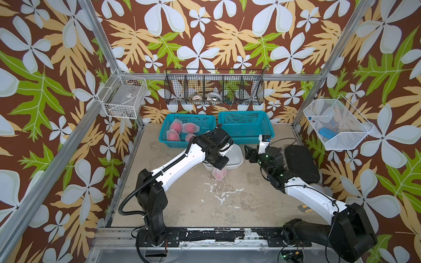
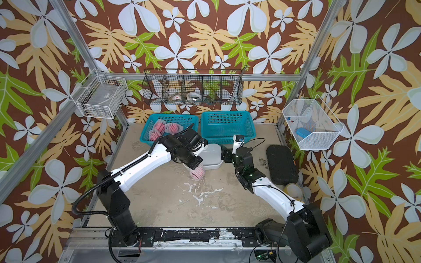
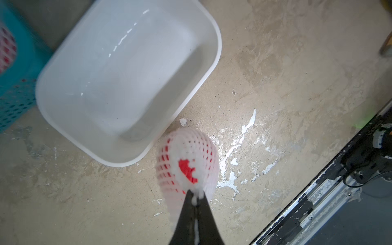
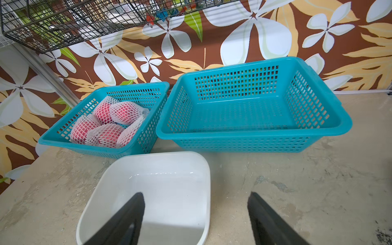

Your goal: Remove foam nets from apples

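Observation:
A red apple in a white foam net [image 3: 185, 163] hangs from my left gripper, whose fingers are shut on the net, just in front of the white tray [image 3: 126, 73]. In the top left view the netted apple [image 1: 218, 174] shows below that gripper. My right gripper is open with nothing between its fingers, to the right of the tray [image 1: 235, 154] and facing the baskets. More netted apples [image 4: 104, 134] lie in the left teal basket [image 4: 153, 87].
The right teal basket [image 4: 249, 134] is empty. A black case [image 1: 301, 163] lies at the right of the table. Wire baskets [image 1: 213, 87] hang above. The front of the table is mostly clear.

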